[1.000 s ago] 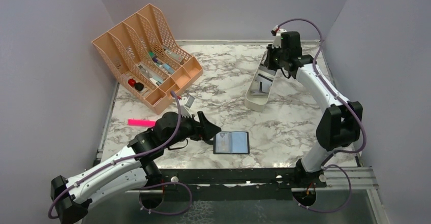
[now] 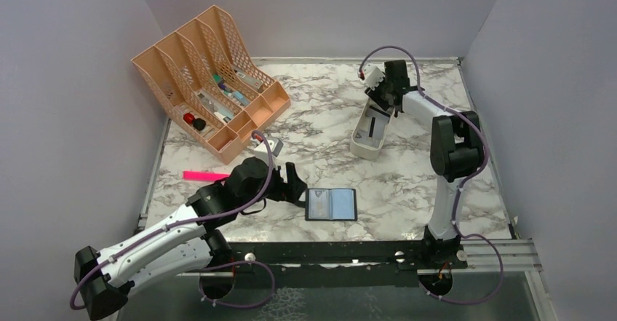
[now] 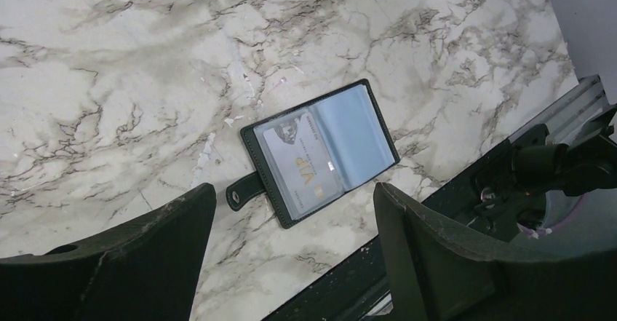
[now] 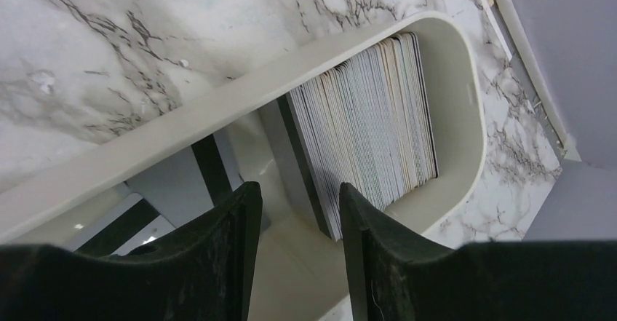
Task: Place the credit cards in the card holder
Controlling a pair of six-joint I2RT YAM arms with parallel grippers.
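The card holder (image 3: 280,212) lies spread flat near the table's front edge, its strap to the left. Its left sleeve contains a VIP card (image 3: 304,162); the right sleeve (image 3: 355,135) looks pale blue with no card visible. Above and left of it hovers my left gripper, fingers apart and empty. At the back right, a stack of cards (image 4: 364,117) stands on edge in the far end of a white bin (image 4: 182,121). Loose grey cards (image 4: 178,190) with dark stripes lie on the bin's floor. Over the bin my right gripper is open, its fingers near the stack's front face.
A peach slotted organizer (image 2: 236,143) holding small items fills the back left. Beside its front lies a bright pink strip (image 2: 205,176). The marble table (image 2: 320,110) is bare between organizer and bin.
My right arm has moved left and forward over the bin, its gripper tilting. The left gripper has drawn back slightly to the left. Card holder and bin stay in place.
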